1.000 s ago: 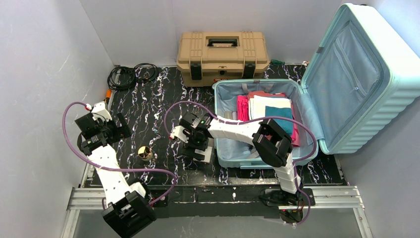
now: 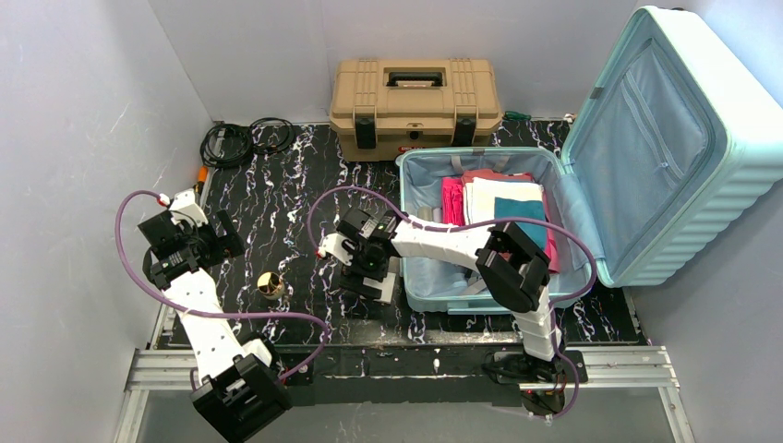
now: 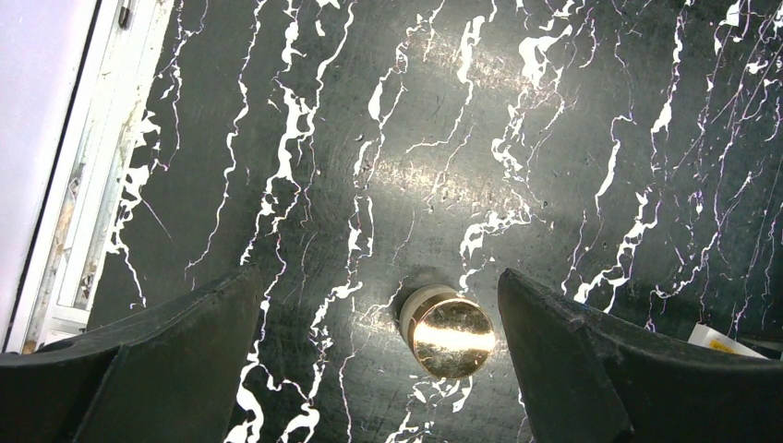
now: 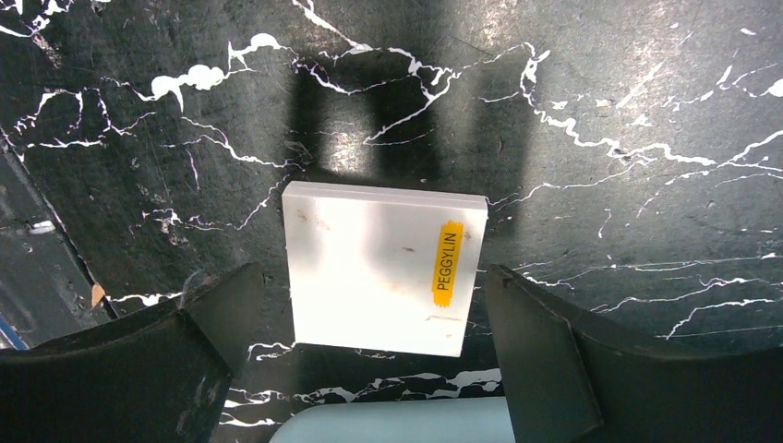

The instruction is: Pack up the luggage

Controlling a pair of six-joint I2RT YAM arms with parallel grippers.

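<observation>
An open pale-blue suitcase (image 2: pixel 425 277) holds pink, red, cream and teal folded cloths (image 2: pixel 517 221). My right gripper is open over a flat white box (image 4: pixel 360 258) labelled PEGGYLIN, which lies on the marble table beside the suitcase, between the spread fingers. My left gripper stands open at the table's left side, with a gold cylinder (image 3: pixel 448 337) on the table below it, near the gap between its fingers in its wrist view.
A tan toolbox (image 2: pixel 415 101) stands at the back. Black coiled cable (image 2: pixel 235 148) lies at back left. The suitcase lid (image 2: pixel 665 148) stands raised on the right. The gold cylinder and the white box lie on the table (image 2: pixel 286 212) between the left arm and the suitcase.
The right arm's elbow has shifted very slightly, while its gripper stays over the white box. The left arm and the objects look unmoved.
</observation>
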